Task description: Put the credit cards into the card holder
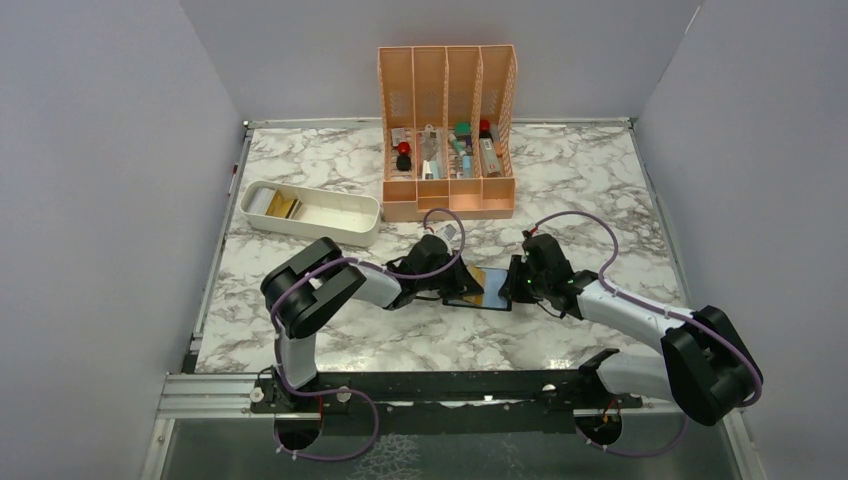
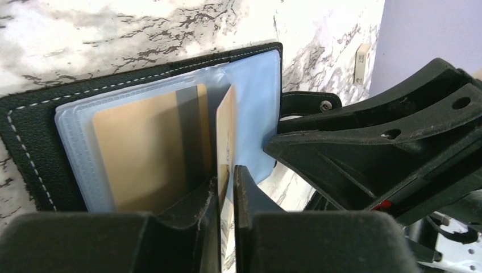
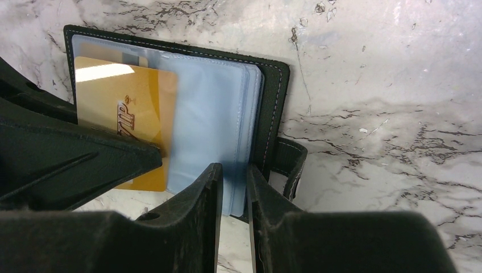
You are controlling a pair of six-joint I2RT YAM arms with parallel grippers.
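Note:
The black card holder (image 2: 40, 153) lies spread on the table, its clear bluish sleeves (image 3: 210, 108) facing up. One tan card (image 2: 142, 148) lies within a sleeve. A gold VIP card is over the sleeves; the left wrist view shows this card (image 2: 225, 125) nearly edge-on, between the fingers of my left gripper. Those fingers stand slightly apart, with a narrow strip of marble showing between them. My right gripper is shut on the holder's sleeve-side edge. How deep the gold card's lower edge sits is hidden.
A white tray (image 1: 340, 215) with several cards (image 1: 282, 206) at its left end stands behind the left arm. An orange compartment rack (image 1: 448, 200) with small items is at the back. Marble to the holder's front is clear.

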